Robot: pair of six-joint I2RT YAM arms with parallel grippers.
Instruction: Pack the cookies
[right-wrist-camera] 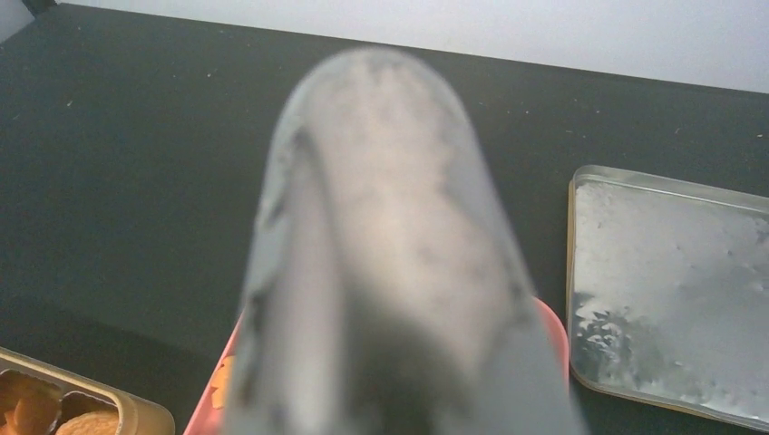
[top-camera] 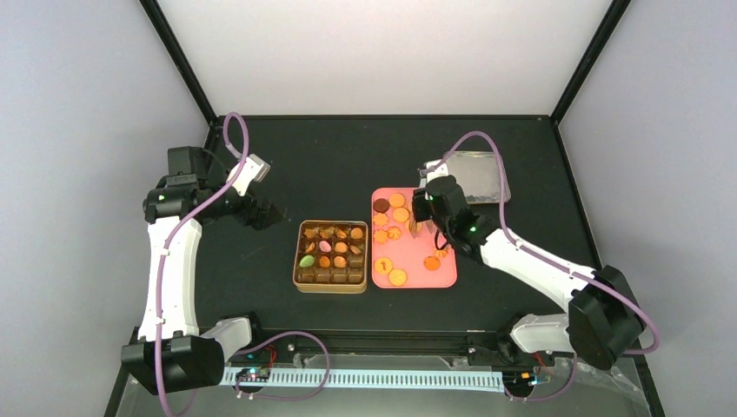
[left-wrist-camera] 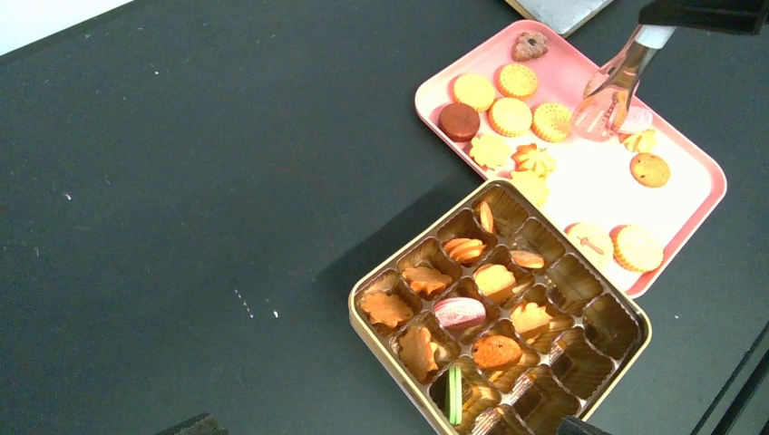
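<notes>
The gold tin (top-camera: 331, 280) stands mid-table with a divided brown insert. Its upper rows hold cookies, among them a green one (top-camera: 307, 261) and a pink one (left-wrist-camera: 460, 313); several cells towards its front are empty. To its right lies the pink tray (top-camera: 426, 276) with loose cookies, including a brown round one (left-wrist-camera: 459, 121) and yellow round ones (left-wrist-camera: 473, 91). Over the tray hangs my right gripper (top-camera: 421, 228), open, its clear fingers (left-wrist-camera: 600, 115) low among the cookies. My left gripper (top-camera: 273, 216) is open and empty, left of the tin.
A silver metal lid or tray (top-camera: 483, 178) lies behind the pink tray, partly hidden by the right arm in the top view. The black table (top-camera: 322, 161) is bare behind the tin. One blurred finger fills the middle of the right wrist view.
</notes>
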